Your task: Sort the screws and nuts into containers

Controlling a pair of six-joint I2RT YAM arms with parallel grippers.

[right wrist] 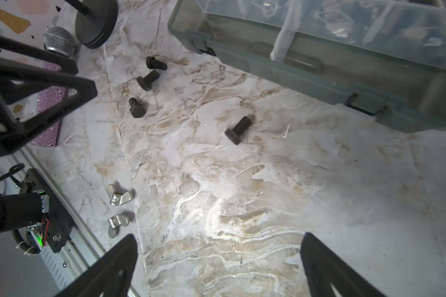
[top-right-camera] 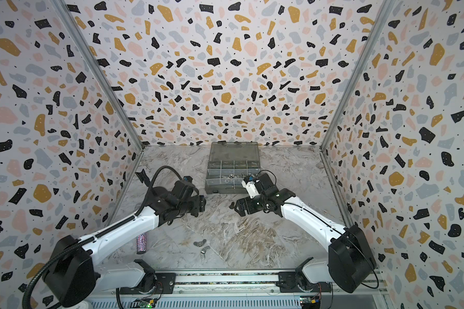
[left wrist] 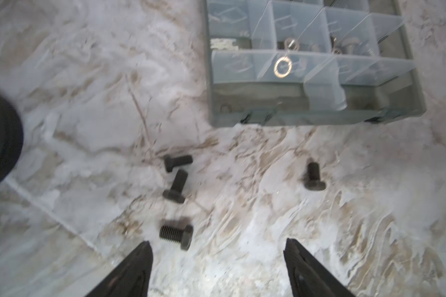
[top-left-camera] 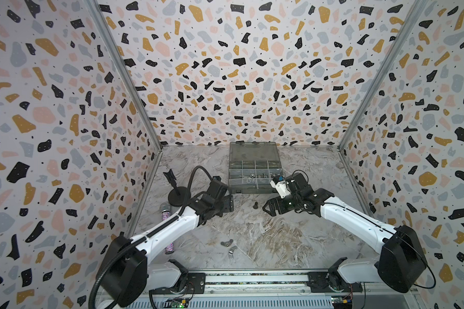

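Three dark bolts lie close together on the left of the table; in the left wrist view the lowest bolt (left wrist: 176, 234) is just ahead of my left gripper, which is open and empty. A fourth bolt (right wrist: 238, 130) lies alone before the box, beyond my right gripper; that gripper is also open with nothing between its fingers. Two silver wing nuts (right wrist: 118, 197) rest near the front edge. The clear-lidded compartment box (left wrist: 314, 118) stands open at the back, with rings and other small hardware in some of its compartments.
At the left side stand a round black base (top-left-camera: 177, 196) and a glittery pink microphone (right wrist: 51, 116). The front rail (top-left-camera: 265, 269) bounds the table. Marble surface to the right of the lone bolt is clear.
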